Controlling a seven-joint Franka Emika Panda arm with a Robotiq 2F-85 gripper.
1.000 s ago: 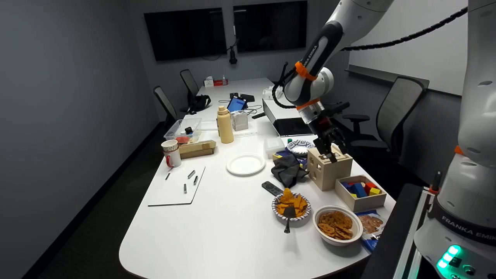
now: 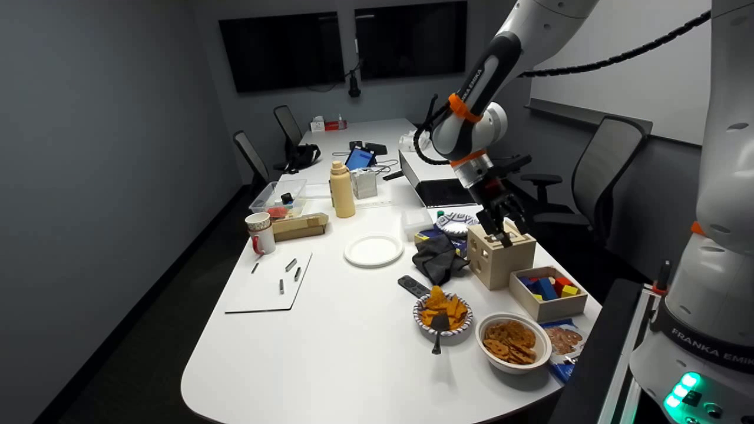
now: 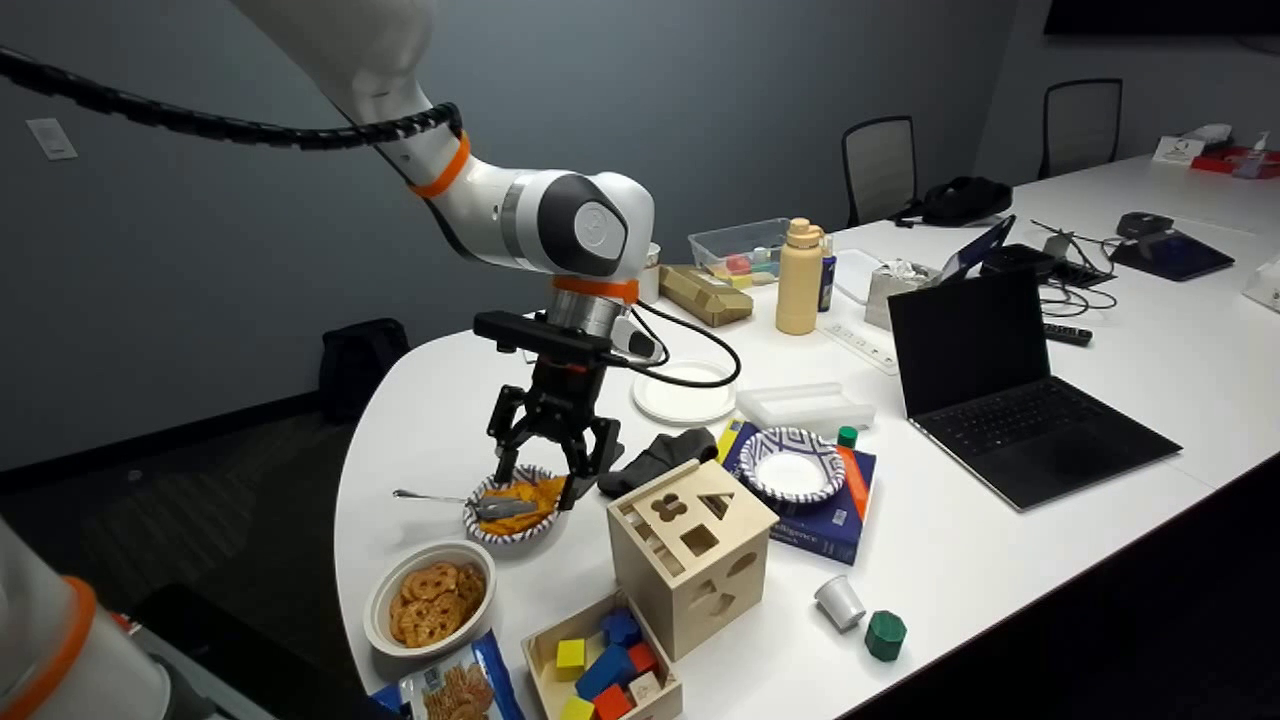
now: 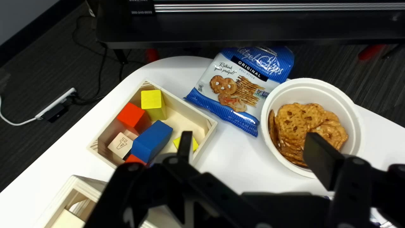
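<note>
My gripper (image 3: 543, 470) hangs in the air above the table, its fingers spread wide with nothing between them. In the wrist view one fingertip (image 4: 186, 146) overlaps the open wooden tray (image 4: 208, 127), and the other overlaps the white bowl of pretzel crisps (image 4: 311, 133). The tray holds a blue block (image 4: 152, 140), a red block (image 4: 133, 117), a yellow block (image 4: 153, 103) and a few more. Beside the tray stands the wooden shape-sorter box (image 3: 690, 552), holes in its top and side. A patterned bowl of orange chips (image 2: 443, 313) has a spoon (image 2: 438, 332) resting in it.
A blue pretzel bag (image 4: 243, 87) lies between tray and white bowl. Near the sorter are a dark cloth (image 2: 439, 260), a book (image 3: 828, 528) bearing a patterned plate, a silver cup (image 3: 840, 602) and a green block (image 3: 885, 636). Clear table lies around the empty white plate (image 2: 373, 251).
</note>
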